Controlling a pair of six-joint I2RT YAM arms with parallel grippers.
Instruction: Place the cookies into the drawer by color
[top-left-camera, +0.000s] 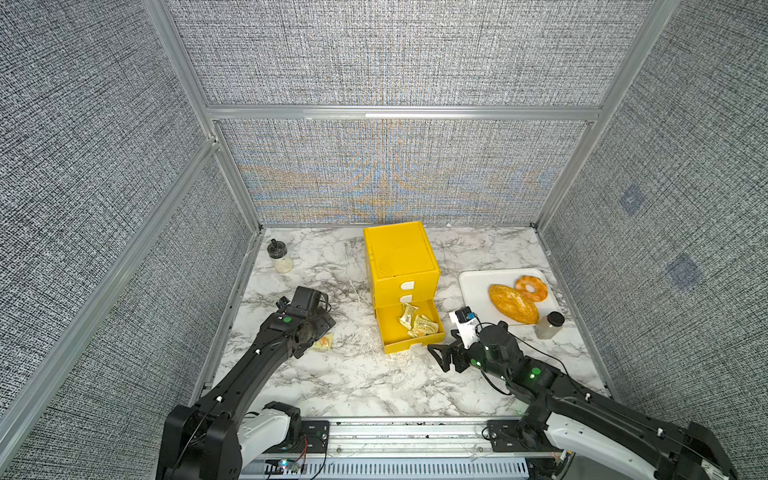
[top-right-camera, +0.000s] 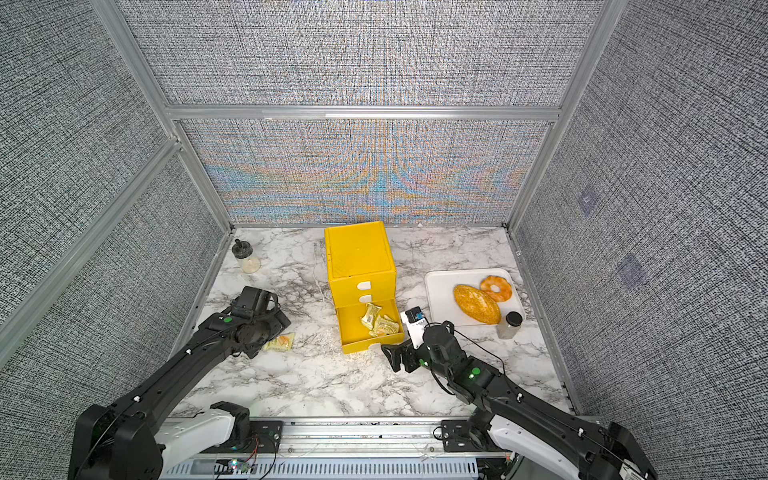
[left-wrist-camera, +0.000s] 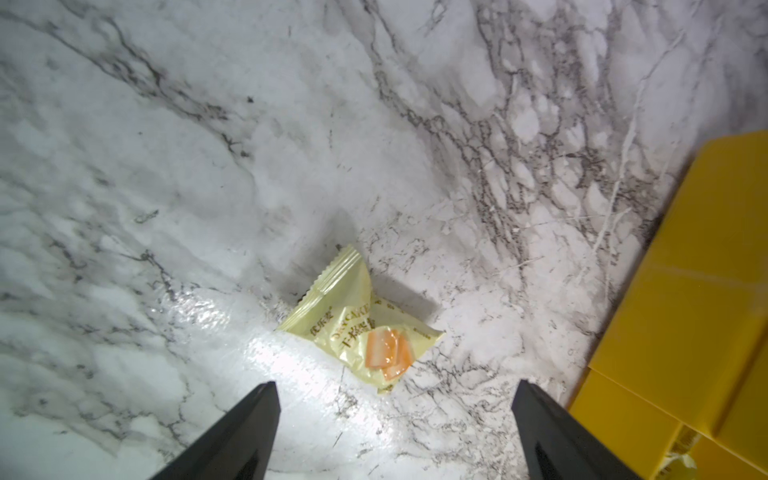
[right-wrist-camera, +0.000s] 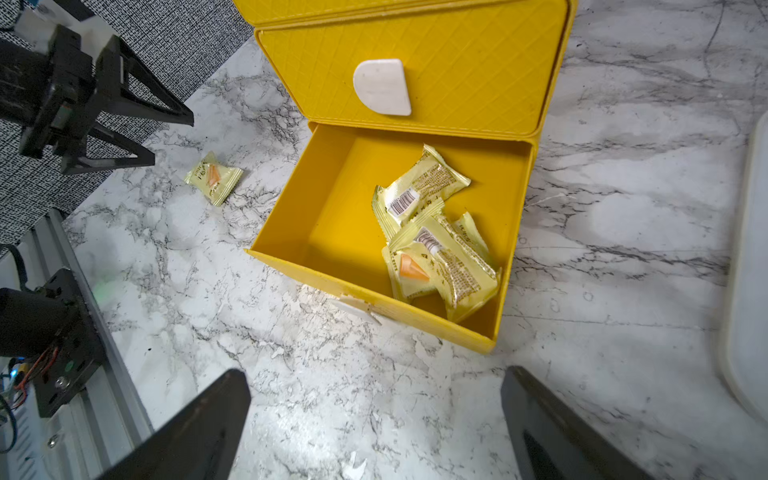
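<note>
One cream-wrapped cookie (left-wrist-camera: 360, 324) with an orange print lies on the marble table left of the open drawer, ahead of the left fingers. My left gripper has its fingers spread and nothing between them; in the right wrist view the left gripper hovers above the loose cookie (right-wrist-camera: 214, 179). The yellow box's lower drawer (right-wrist-camera: 340, 216) is pulled out. Inside it, pale wrapped cookies (right-wrist-camera: 420, 190) overlap toward the right side. Close to the drawer's front right corner, my right gripper stands open and empty.
The yellow box (top-left-camera: 400, 252) stands mid-table, its upper drawer shut. A white tray (top-left-camera: 473, 292) bearing bread (top-left-camera: 512, 304) and a ring-shaped pastry (top-left-camera: 531, 288) is at right, near a jar (top-left-camera: 549, 325). Another jar (top-left-camera: 280, 256) stands back left. Bare table lies before the drawer.
</note>
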